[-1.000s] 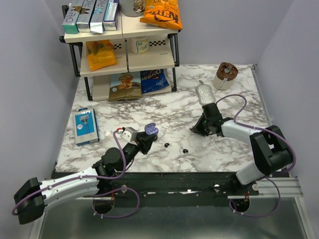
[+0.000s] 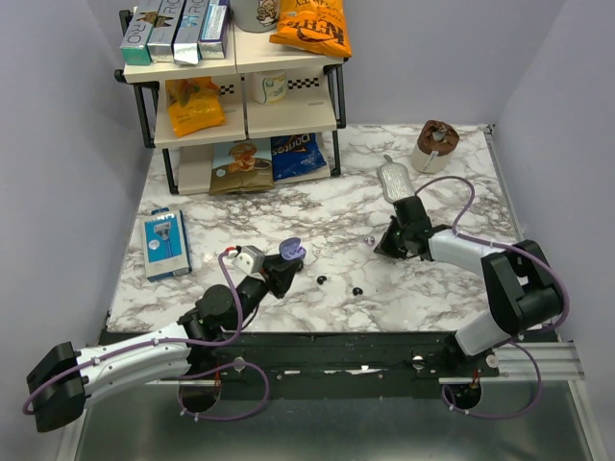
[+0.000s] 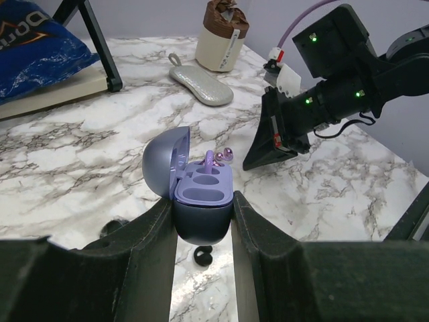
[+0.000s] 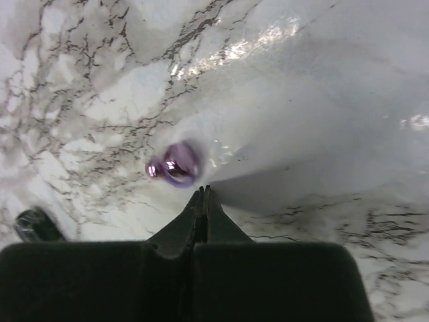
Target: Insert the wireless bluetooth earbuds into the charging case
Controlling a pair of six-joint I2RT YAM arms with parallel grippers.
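An open lavender charging case (image 3: 203, 225) is clasped between the fingers of my left gripper, its lid (image 3: 161, 161) tipped back and its hollows facing up. At its far slot a narrow upright purple piece (image 3: 209, 161) shows; I cannot tell whether it is an earbud. A shiny purple earbud (image 4: 179, 164) lies on the marble table, also visible in the top view (image 2: 370, 241). Just beside it, my right gripper is shut with nothing between its fingertips.
Small black pieces (image 2: 357, 291) lie on the table between the arms. A grey pouch (image 2: 394, 181) and a brown-topped canister (image 2: 435, 146) stand behind the right gripper. Snack shelves (image 2: 245, 125) rise at the back, and a blue-white box (image 2: 166, 244) lies left.
My right gripper has just closed its fingers but missed the shiny purple earbud, leaving it on the marble table. The right gripper's tips have shifted slightly right, away from the earbud, which now shows clear of them in the top view. The left arm and case have stayed still.
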